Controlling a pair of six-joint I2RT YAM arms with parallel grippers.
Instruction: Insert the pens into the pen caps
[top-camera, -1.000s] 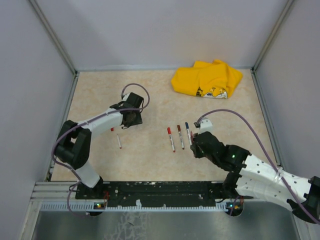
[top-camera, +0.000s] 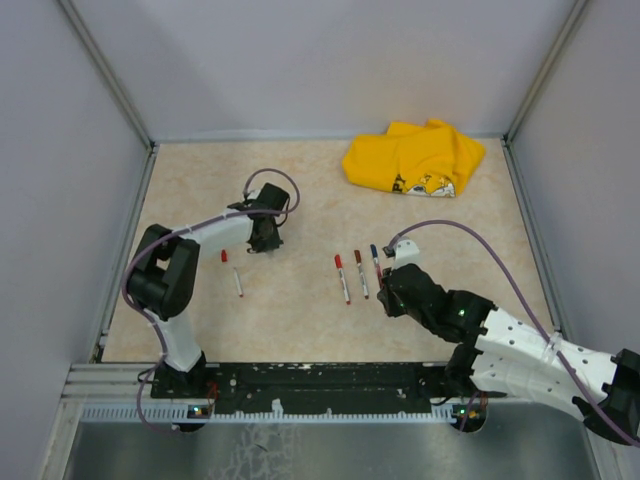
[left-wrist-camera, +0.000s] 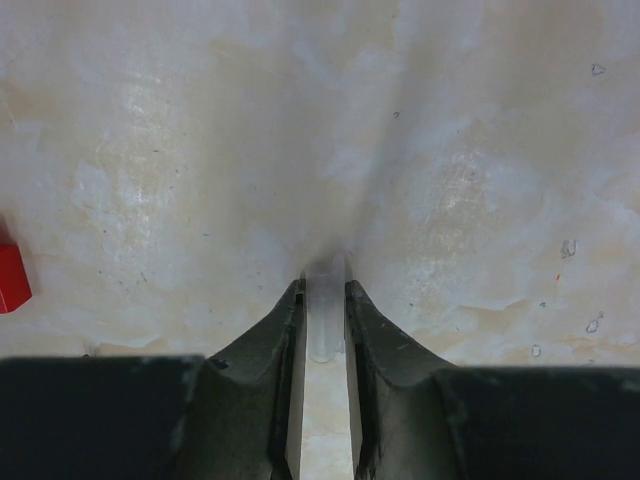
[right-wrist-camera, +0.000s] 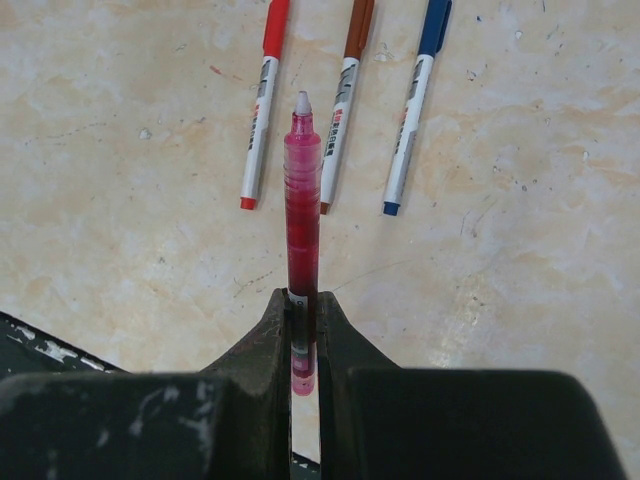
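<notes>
A small clear pen cap (left-wrist-camera: 325, 325) lies on the table between the fingertips of my left gripper. The two fingers stand close along its sides; whether they press on it cannot be made out. In the right wrist view my right gripper is shut on an uncapped pink-red pen (right-wrist-camera: 302, 205), its pale tip pointing away from the fingers. Three capped pens lie beyond it: a red one (right-wrist-camera: 260, 120), a brown one (right-wrist-camera: 345, 100), partly covered by the held pen, and a blue one (right-wrist-camera: 410, 125).
A red cap (top-camera: 224, 256) and a thin white pen-like piece (top-camera: 238, 282) lie near the left arm. A yellow cloth bag (top-camera: 415, 160) rests at the back right. The middle of the table has three capped pens on it.
The left arm has shifted slightly, its elbow moving right and its gripper a little toward the back. The right gripper with its pen has moved a little to the left.
</notes>
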